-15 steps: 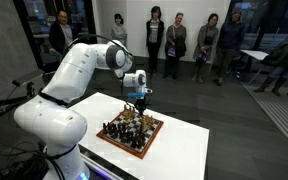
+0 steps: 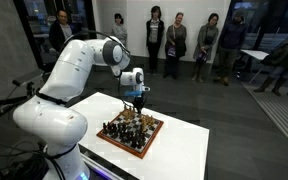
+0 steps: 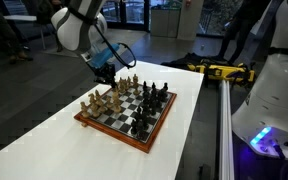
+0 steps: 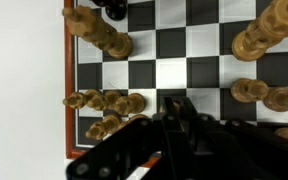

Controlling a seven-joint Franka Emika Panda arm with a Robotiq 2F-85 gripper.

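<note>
My gripper reaches down over the far, light-piece side of a chessboard [image 3: 109,133]. Its dark fingers are shut on a light chess piece, of which only a little tan shows in the wrist view; the rest is hidden by the fingers. Other light wooden pieces [image 4: 108,102] stand close on the left, and more [image 4: 249,90] on the right. In exterior view 2 the gripper [image 3: 108,84] is at the board's edge, low among the light pieces. I cannot tell whether the held piece touches the board.
Dark pieces [image 3: 139,123] stand on the opposite side of the board. The white table [image 2: 179,145] is bare to the board's right. Several people [image 2: 154,38] stand against the back wall, away from the table.
The arm's upper links have shifted slightly to the left in exterior view 1. The gripper stays over nearly the same part of the board, and the other pieces look unmoved.
</note>
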